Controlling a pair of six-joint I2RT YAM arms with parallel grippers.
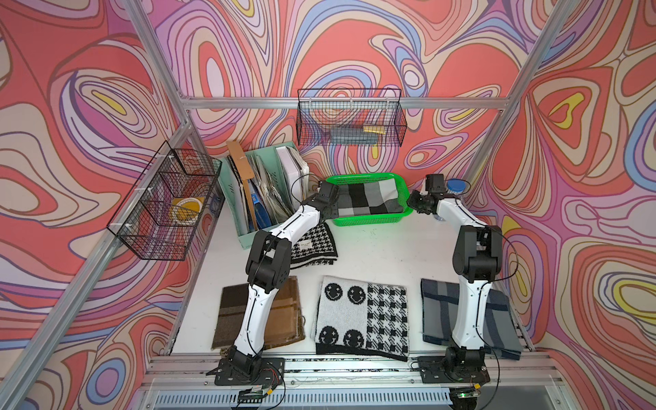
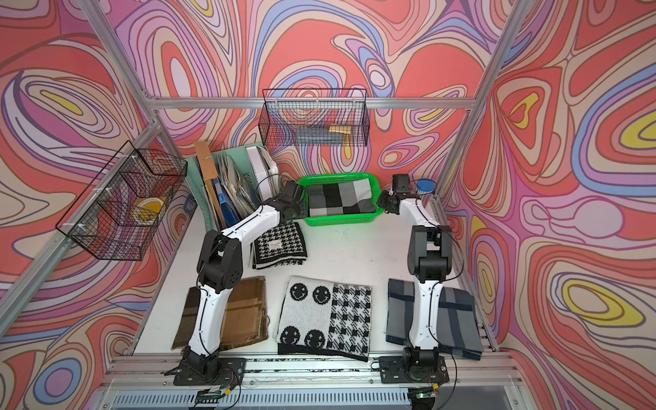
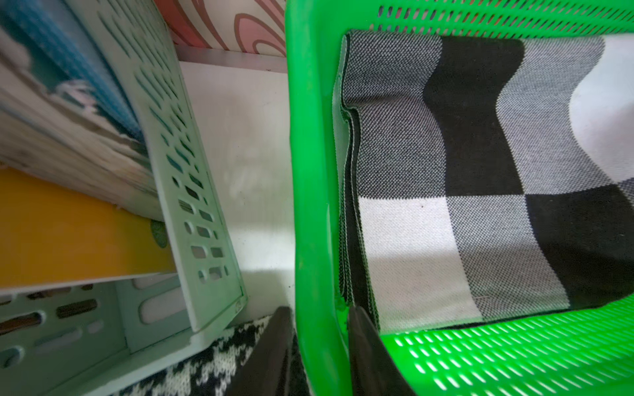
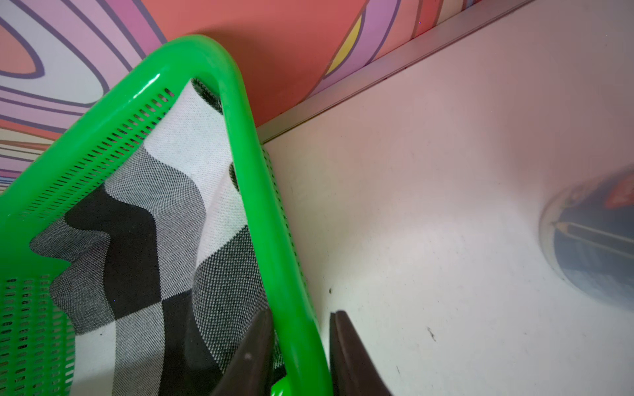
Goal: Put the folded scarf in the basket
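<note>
The green basket [image 1: 369, 220] stands at the back of the table. Inside it lies a folded black, grey and white checked scarf [image 1: 372, 194], within the rim on all sides that show. At the basket's left end my left gripper is part open, its fingers [image 3: 267, 359] on either side of the rim. My right gripper straddles the right end rim in the same way, part open, one of its fingers [image 4: 251, 359] on the scarf side. Whether the pads touch the rim I cannot tell.
A pale green bin [image 1: 239, 198] of folders stands close left of the basket. A houndstooth scarf [image 1: 315, 247] lies below it. Brown [image 1: 232, 314], smiley-patterned [image 1: 362, 317] and grey-blue [image 1: 437, 314] folded scarves line the front. A blue-lidded container [image 2: 425, 186] stands beyond the right gripper.
</note>
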